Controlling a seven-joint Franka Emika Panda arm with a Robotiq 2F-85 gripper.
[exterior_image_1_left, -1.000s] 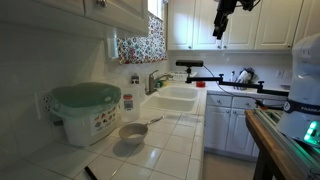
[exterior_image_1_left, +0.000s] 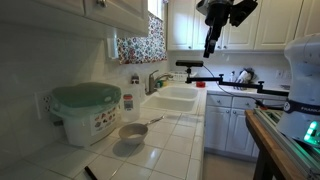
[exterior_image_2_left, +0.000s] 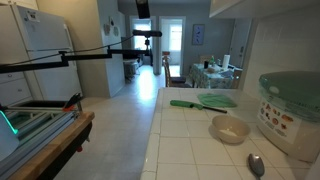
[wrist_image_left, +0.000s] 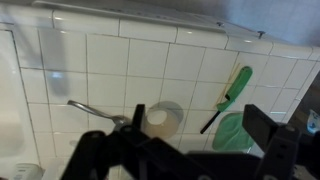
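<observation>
My gripper (exterior_image_1_left: 210, 50) hangs high above the counter, well clear of everything on it. In the wrist view its two dark fingers (wrist_image_left: 95, 152) stand wide apart, with the counter, a bowl, a green lighter and a flat green item visible between them. That small beige bowl (exterior_image_1_left: 133, 133) rests on the white tiles. A metal spoon (exterior_image_2_left: 256, 165) lies to one side of it, and a long green utility lighter (wrist_image_left: 236, 88) to the other. Beside the lighter is a flat green item (exterior_image_2_left: 215, 101), its lower part hidden by a finger in the wrist view.
A large green-and-white bin (exterior_image_1_left: 89, 112) stands against the wall behind the bowl. Past it are a clear bottle (exterior_image_1_left: 128, 103) and the sink (exterior_image_1_left: 175, 98). Wall cabinets (exterior_image_1_left: 120, 12) overhang the counter. The counter's front strip (exterior_image_2_left: 170, 145) is bare.
Seen from exterior view 1, my gripper has come left and lower over the last second. The things on the counter have stayed where they were.
</observation>
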